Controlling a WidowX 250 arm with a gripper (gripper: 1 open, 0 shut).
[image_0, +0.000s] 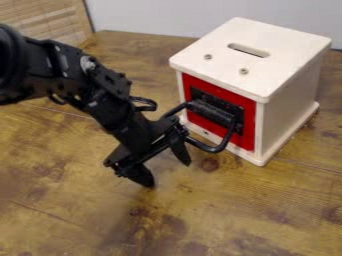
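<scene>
My black gripper (162, 168) hangs low over the wooden table, just left of a white box (285, 110) with a red front panel (250, 139). Its two fingers are apart, with nothing visible between them. A black tubular handle (219, 145) juts out from a dark fitting on the red panel toward the gripper. The near finger points down close to the tabletop; whether the other finger touches the handle is unclear.
The wooden tabletop (254, 215) is bare in front and to the left. A white wall stands behind, with a light woven panel (40, 20) at the back left corner.
</scene>
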